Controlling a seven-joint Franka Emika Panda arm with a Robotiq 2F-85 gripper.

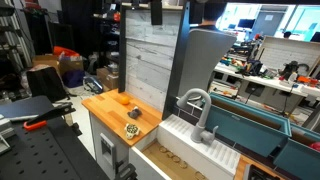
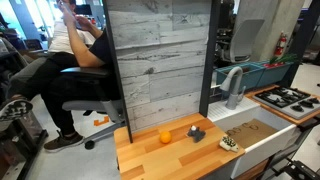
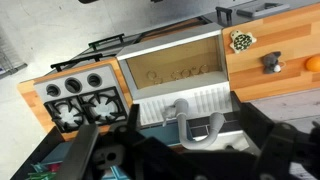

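Note:
High over the toy kitchen, my gripper stands open, its dark fingers spread apart with nothing between them. Below lies the open sink box, white-rimmed with a brown floor, and beside it the grey curved faucet. On the wooden counter rest an orange ball-like item, a small grey item and a pale patterned piece, all clear of the gripper. The stove top with its dark burners is on the sink's other side.
A white plank-patterned wall rises behind the counter, with a dark upright post beside it. A dark table stands in front at the left. Blue shelving runs behind the faucet. Bare counter surrounds the small items.

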